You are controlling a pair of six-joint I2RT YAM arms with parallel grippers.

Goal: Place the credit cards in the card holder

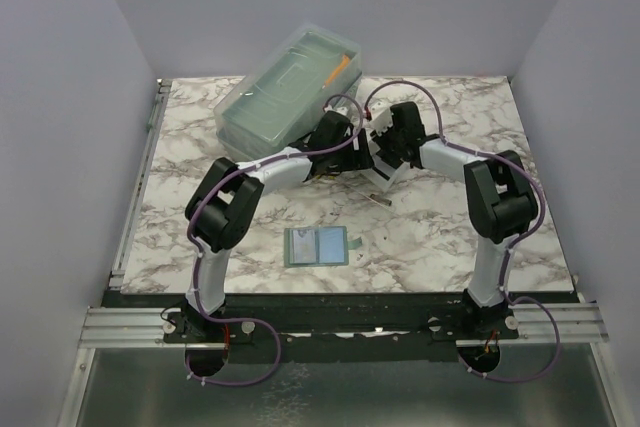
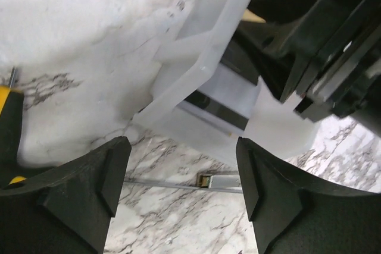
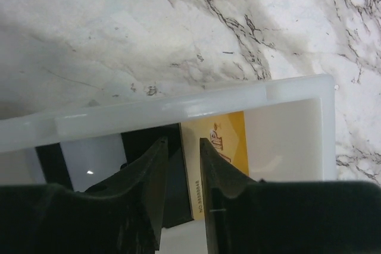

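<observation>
A white tray (image 1: pixel 395 179) at the back centre holds cards side by side. In the right wrist view, a yellow card (image 3: pixel 229 138) and a black card (image 3: pixel 169 173) lie in it, with a pale card (image 3: pixel 95 162) further left. My right gripper is partly open over the yellow and black cards, a narrow gap between its fingertips. My left gripper stands wide open and empty beside the tray's near wall (image 2: pixel 190 81). The card holder (image 1: pixel 316 246) lies spread flat on the front table, pale blue inside with a green border.
A large clear lidded box (image 1: pixel 285 97) stands behind the left arm. Beside the tray lie a yellow-and-black tool (image 2: pixel 15 123) and a small metal piece (image 2: pixel 220 179). The front right of the marble table (image 1: pixel 450 257) is clear.
</observation>
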